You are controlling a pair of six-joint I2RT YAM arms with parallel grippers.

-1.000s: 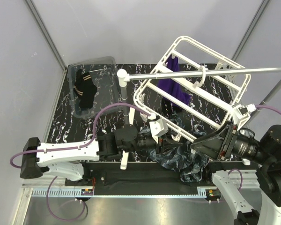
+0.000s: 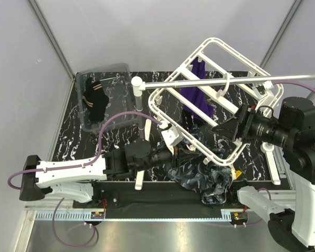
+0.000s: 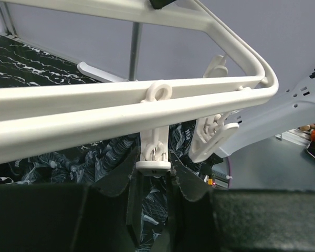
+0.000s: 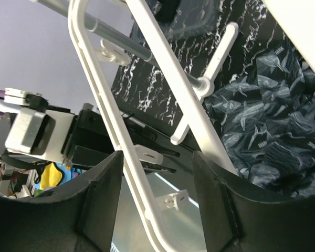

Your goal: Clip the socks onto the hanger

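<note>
The white hanger [image 2: 202, 105] hangs tilted below a metal rail, with small clips along its frame. A purple sock [image 2: 198, 97] hangs beneath its far part; the sock's fastening is hidden. At the near edge, my left gripper [image 2: 186, 153] is shut on the lower end of a white clip [image 3: 154, 142]. A black sock with tan stripes [image 2: 96, 101] lies in the clear bin [image 2: 127, 107]. My right gripper [image 2: 232, 128] is over the hanger's near right part. In the right wrist view its fingers [image 4: 106, 191] stand apart, with no sock between them and hanger bars showing beyond.
The metal rail [image 2: 194, 83] crosses above the hanger, held by an upright [image 2: 140, 105]. Crumpled dark patterned cloth [image 2: 202, 181] covers the table below the near edge. The white stand feet [image 2: 139, 179] rest on the marbled tabletop.
My right gripper has moved away from the hanger's near edge, toward the back. The hanger has shifted slightly to the right. My left gripper has moved a little left.
</note>
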